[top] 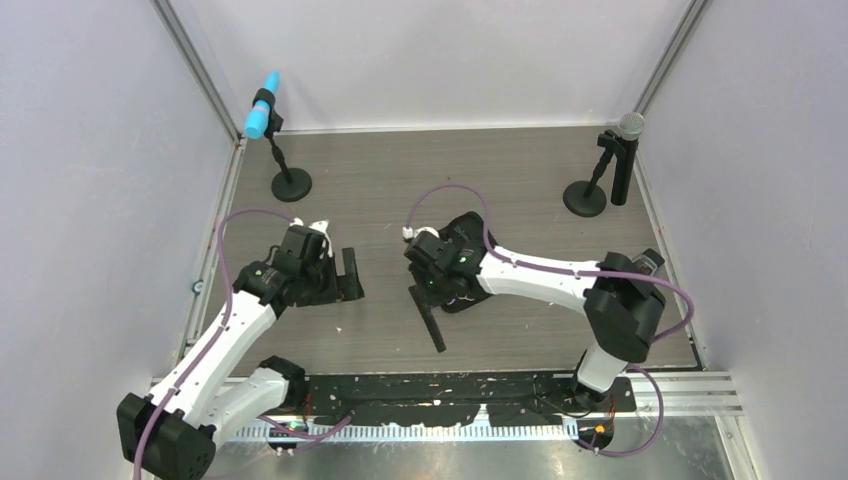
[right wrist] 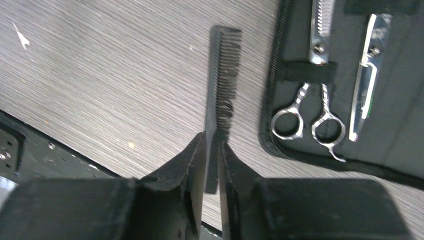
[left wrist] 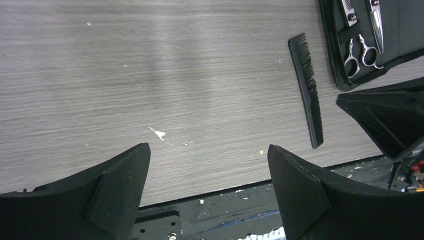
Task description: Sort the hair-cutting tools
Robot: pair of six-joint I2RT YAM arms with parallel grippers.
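Note:
A black comb (left wrist: 307, 90) (right wrist: 220, 80) lies on the wood table beside a black tool pouch (right wrist: 405, 125). In the pouch, thinning scissors (right wrist: 320, 45) sit under a strap, with another pair of scissors (right wrist: 370, 70) alongside. My right gripper (top: 425, 295) is over the comb's lower part, its fingertips close together; whether anything is between them is unclear. My left gripper (top: 335, 280) stands open over bare table left of the comb, nothing between its fingers.
Two microphone stands (top: 292, 183) (top: 585, 198) are at the back left and right. A dark glossy object (top: 648, 262) lies at the right, partly behind the right arm. The table's middle back is clear.

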